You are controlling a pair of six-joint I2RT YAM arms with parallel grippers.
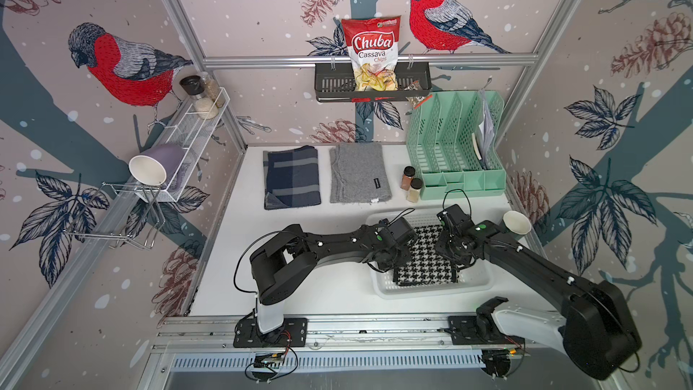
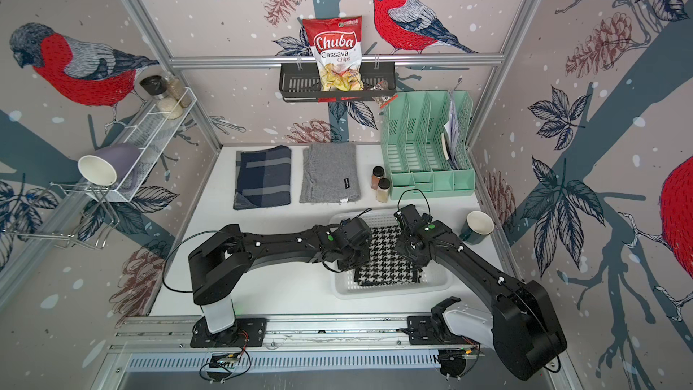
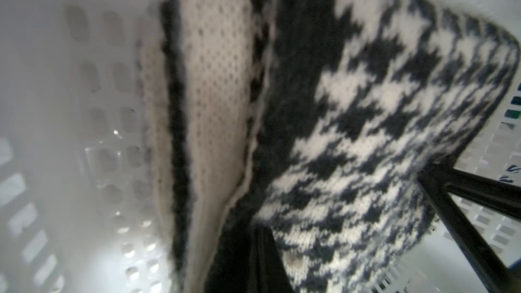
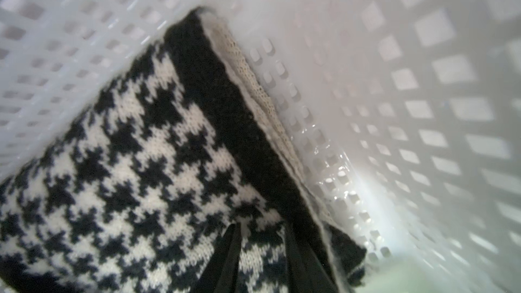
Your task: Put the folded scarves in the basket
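Observation:
The black-and-white houndstooth scarf (image 1: 422,260) lies folded inside the white plastic basket (image 1: 404,290). My left gripper is low at the scarf's layered edge, its fingers together. Whether cloth is caught between those tips is hidden. The right gripper is down at the scarf near its black border; its fingers (image 4: 225,255) stand a small gap apart with cloth visible between them, and I cannot tell whether they pinch it. A navy checked folded scarf (image 1: 291,177) and a grey folded scarf (image 1: 359,173) lie on the table behind.
Two spice jars (image 1: 411,186) and a green file rack (image 1: 454,144) stand behind the basket. A cup (image 2: 478,225) is close to its right side. Bare white table (image 1: 242,245) extends left of the basket.

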